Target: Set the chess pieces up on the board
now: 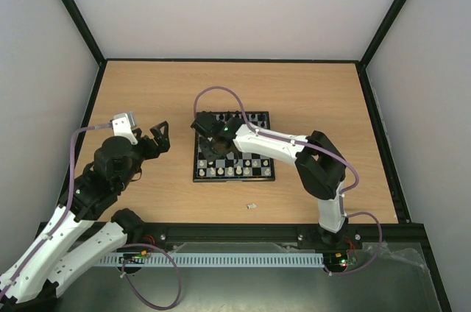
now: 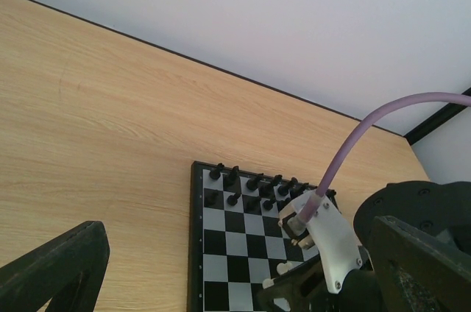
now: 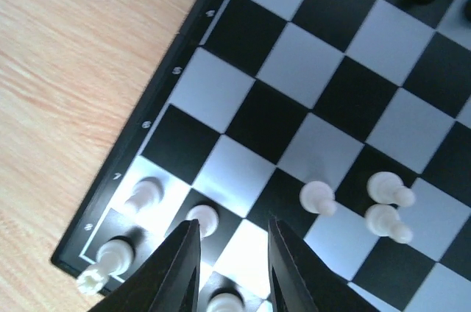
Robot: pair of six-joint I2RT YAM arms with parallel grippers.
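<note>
The black-framed chessboard [image 1: 196, 178] lies mid-table. White pieces stand along its near side, black pieces [image 2: 255, 182] along its far side. My right gripper is open above the board's near-left part, nothing between its fingers. Below it, in the right wrist view, one white pawn [image 3: 203, 218] stands near the left finger and another white pawn [image 3: 143, 194] further left. A white rook [image 3: 110, 260] occupies the corner. Further up the board are a lone white pawn [image 3: 318, 198] and two white pieces [image 3: 390, 188] close together. My left gripper [image 1: 160, 137] is open and empty, left of the board.
A small pale object [image 1: 252, 206] lies on the table in front of the board. Bare tabletop [image 1: 309, 98] surrounds the board at the back and right. The right arm [image 1: 272, 144] reaches across the board and hides part of it.
</note>
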